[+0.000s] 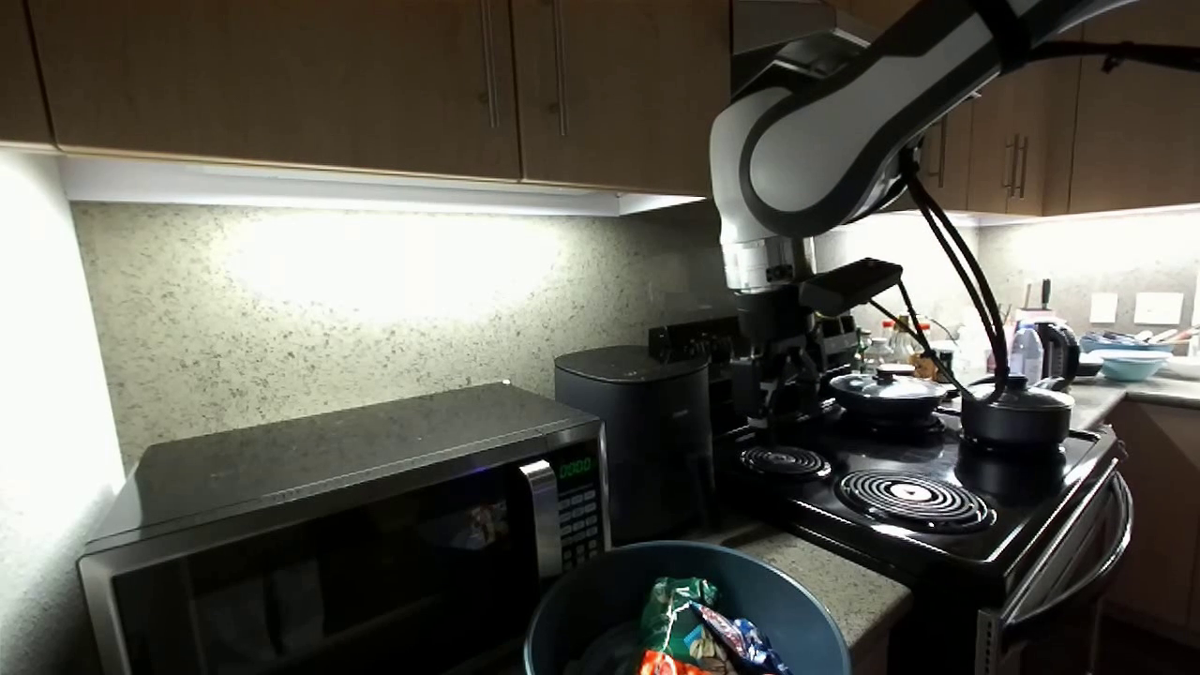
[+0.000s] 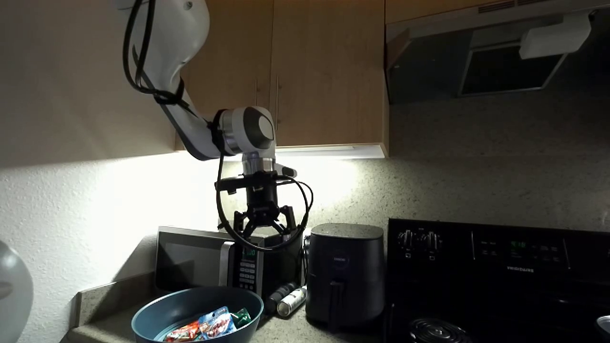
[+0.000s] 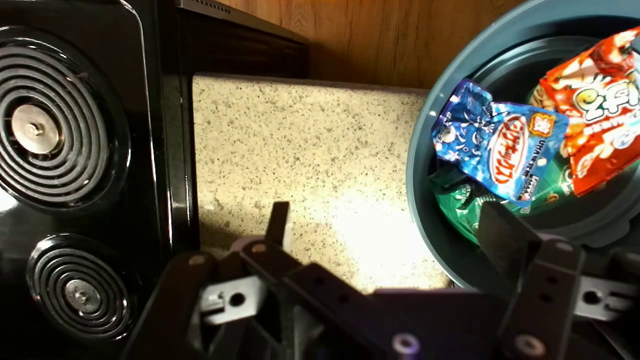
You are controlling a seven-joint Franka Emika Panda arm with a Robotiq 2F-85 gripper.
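Note:
My gripper hangs above the counter with its fingers spread wide and nothing between them. In the second exterior view the open gripper (image 2: 264, 229) is seen above and behind the bowl, in front of the microwave. A blue-grey bowl (image 3: 421, 198) holds snack packets: a blue one (image 3: 510, 150), a red one (image 3: 606, 114) and a green one (image 3: 465, 210) partly under the others. One fingertip (image 3: 501, 231) overlaps the bowl's near side in the wrist view; the other is over bare counter (image 3: 300, 144).
A black stove (image 1: 810, 495) with coil burners adjoins the counter; a lidded pan (image 1: 889, 394) and a pot (image 1: 1018, 418) stand on it. A microwave (image 1: 337, 472) and an air fryer (image 2: 344, 274) sit along the wall. Two cylindrical containers, one a white can (image 2: 292, 301), lie beside the fryer.

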